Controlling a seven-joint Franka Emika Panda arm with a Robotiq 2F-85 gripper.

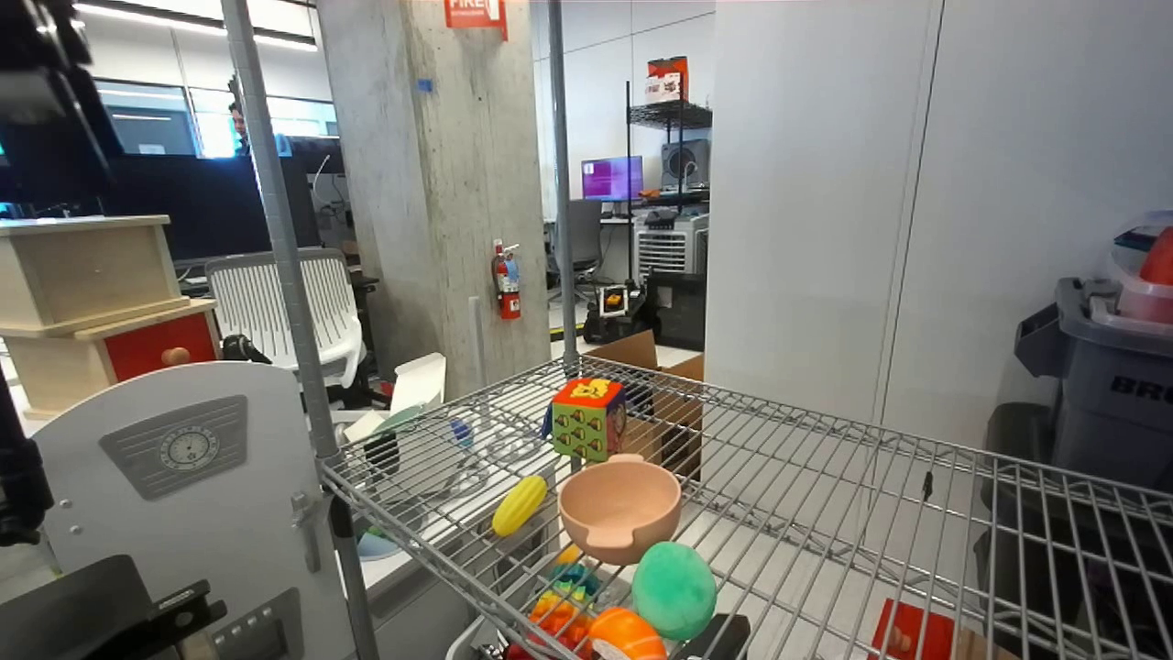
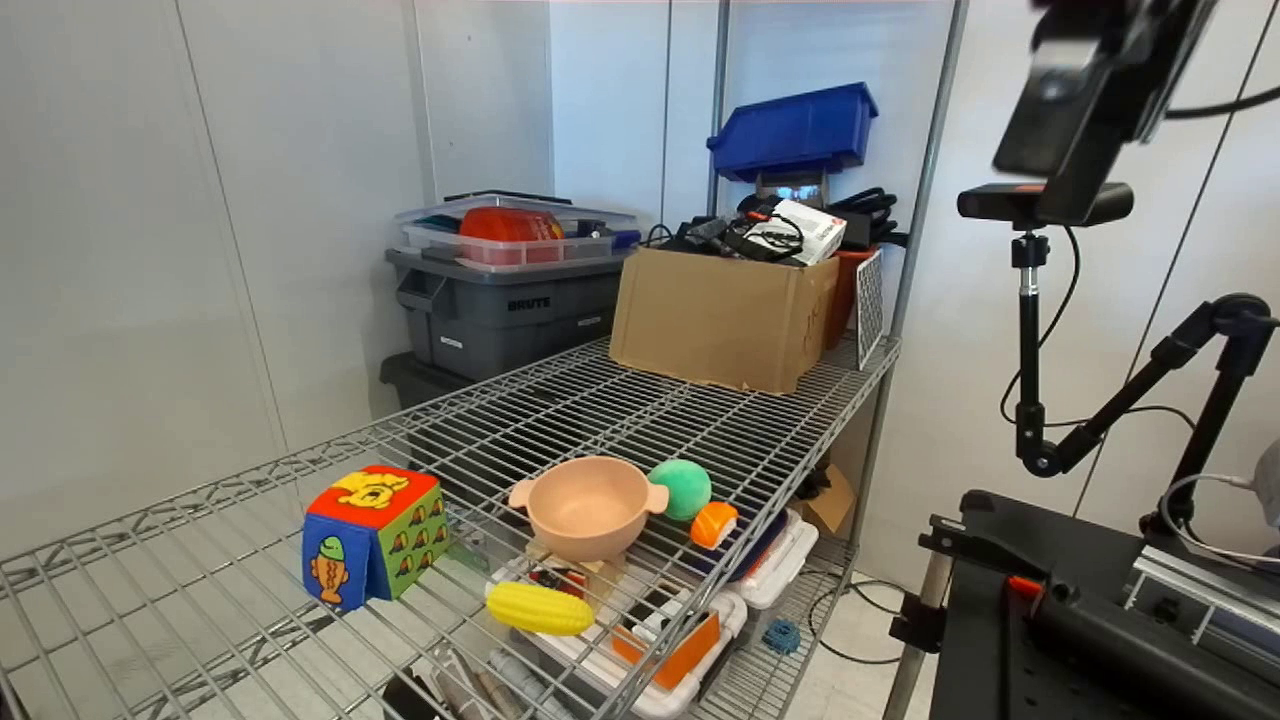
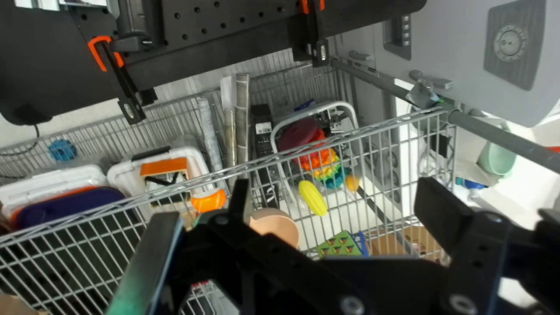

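Observation:
My gripper is open and appears empty, high above a wire shelf. Below it in the wrist view are a yellow corn toy (image 3: 313, 197), a pink bowl (image 3: 275, 225) partly hidden by the gripper, and a green-sided soft cube (image 3: 340, 244). An orange toy (image 3: 208, 201) lies farther left. The bowl (image 2: 588, 506) stands upright and looks empty, with the cube (image 2: 372, 536) and corn (image 2: 540, 608) apart from it. Close by the bowl sit a green ball (image 2: 680, 488) and the orange toy (image 2: 714, 524).
At the shelf's far end stands a full cardboard box (image 2: 708, 316). Metal posts (image 1: 288, 242) rise at the shelf's corners. A camera on a jointed stand (image 2: 1044, 206) is beside the shelf. Bare wire lies right of the bowl in the first exterior view.

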